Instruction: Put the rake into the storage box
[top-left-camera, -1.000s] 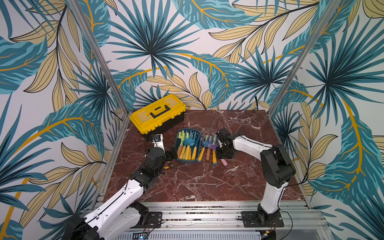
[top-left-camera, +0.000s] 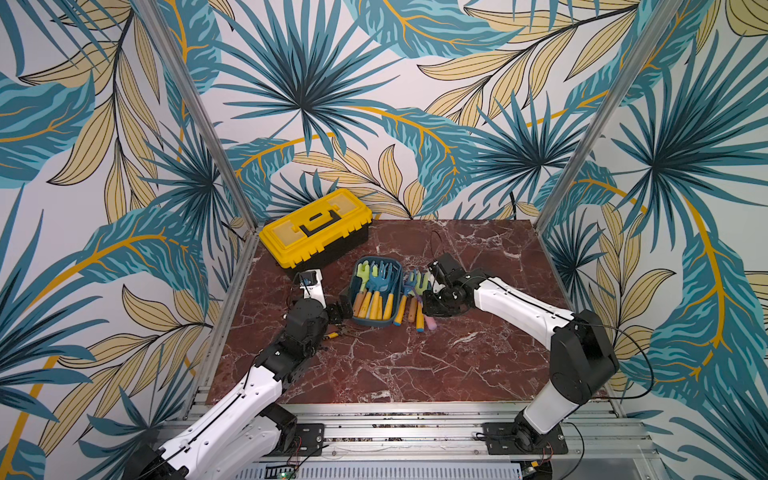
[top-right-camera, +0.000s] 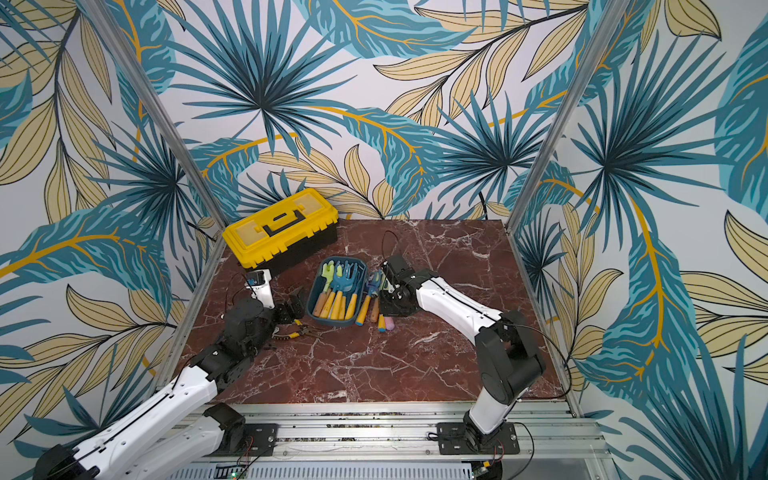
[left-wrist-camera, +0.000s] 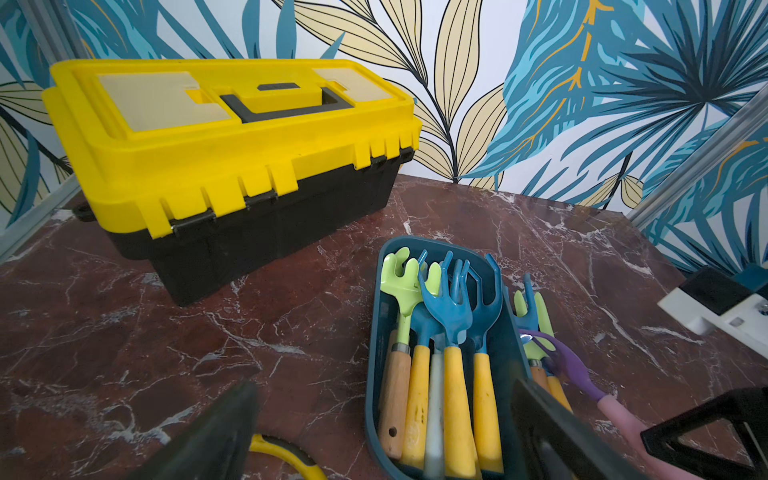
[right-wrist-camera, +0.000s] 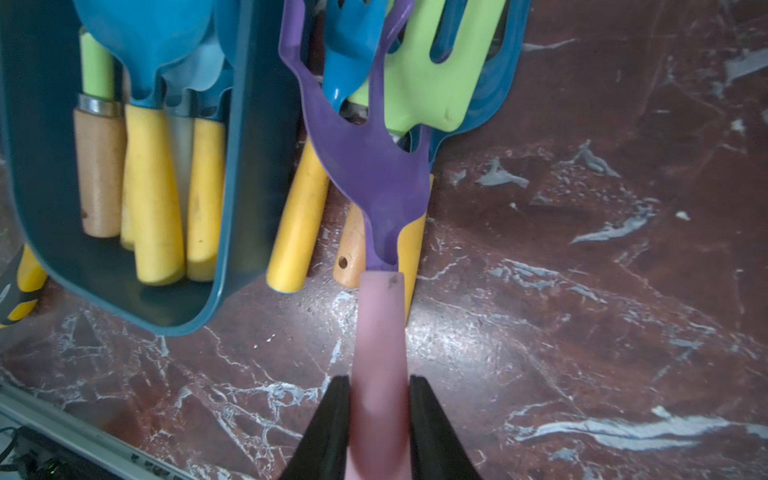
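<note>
A purple rake with a pink handle (right-wrist-camera: 380, 344) is in my right gripper, which is shut on the handle. In the right wrist view its purple head (right-wrist-camera: 364, 160) hangs over several tools lying to the right of a dark teal box (right-wrist-camera: 226, 200). That storage box (left-wrist-camera: 376, 376) is filled with several hand tools, green and blue heads pointing to the back. My left gripper stands open at the box's left side, with its blurred fingers (left-wrist-camera: 216, 432) wide apart in the left wrist view.
Behind the box at the left stands a yellow and black toolbox (left-wrist-camera: 232, 160), lid closed. Yellow-handled pliers (top-right-camera: 296, 329) lie near the left gripper. Loose rakes, one with a green head (right-wrist-camera: 436, 72), lie beside the box. The table's front and right are clear.
My right gripper has carried the purple rake to the left, over the loose tools and nearer the box. The left arm has barely moved.
</note>
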